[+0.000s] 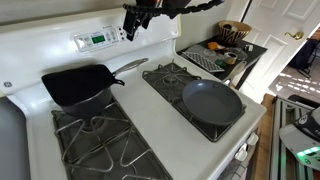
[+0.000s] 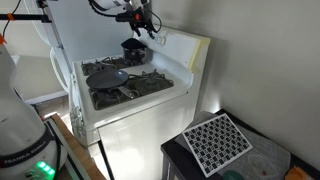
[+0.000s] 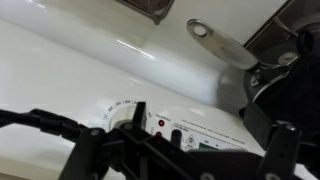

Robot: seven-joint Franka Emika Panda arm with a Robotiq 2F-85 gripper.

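Note:
A pot [image 1: 90,103] stands on the left back part of the stove with a black cloth [image 1: 78,82] draped over its top. Its metal handle [image 1: 131,65] points right, toward the other burners. Above and to the right of the pot, my gripper [image 1: 130,24] hovers in front of the panel, open and empty. In the wrist view its fingers [image 3: 92,150] are spread wide over the panel, while the pot handle [image 3: 222,44] and dark cloth [image 3: 282,95] lie at the upper right. On the other burners rests a dark frying pan [image 1: 212,101].
The control panel [image 1: 97,39] rises along the stove's back, close to my gripper. Bare burner grates [image 1: 100,145] lie in front of the pot. White stovetop [image 1: 160,120] between the burner groups is clear. A wooden bowl [image 1: 235,30] sits on the side counter beyond.

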